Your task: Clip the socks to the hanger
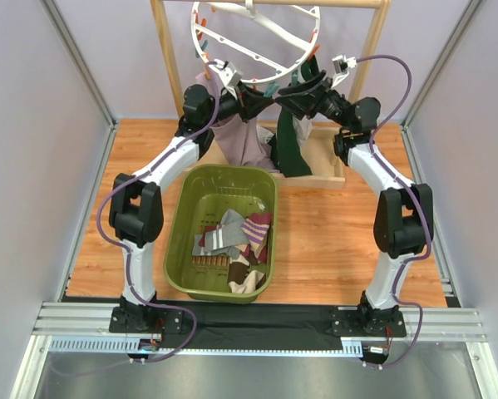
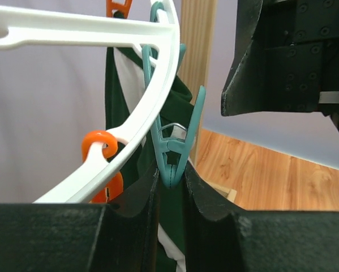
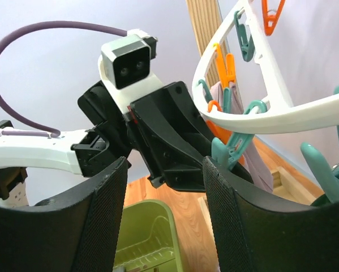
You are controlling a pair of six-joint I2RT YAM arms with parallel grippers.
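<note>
The white hanger (image 1: 257, 58) with teal and orange clips hangs from the wooden frame. My left gripper (image 1: 265, 98) is shut on a teal clip (image 2: 172, 161) at the hanger's rim. My right gripper (image 1: 283, 101) faces it from the right, just below the rim; whether it holds anything is hard to see, its fingers (image 3: 98, 221) reaching past the lower edge of its view. Dark green cloth (image 1: 290, 154) and pinkish-grey cloth (image 1: 236, 145) hang below the hanger. Several socks (image 1: 232, 237) lie in the green bin.
The green bin (image 1: 182, 274) stands in front of the hanger. Bare wooden table (image 1: 332, 249) lies to its right and left. A wooden tray (image 1: 322, 174) sits under the hanging cloths.
</note>
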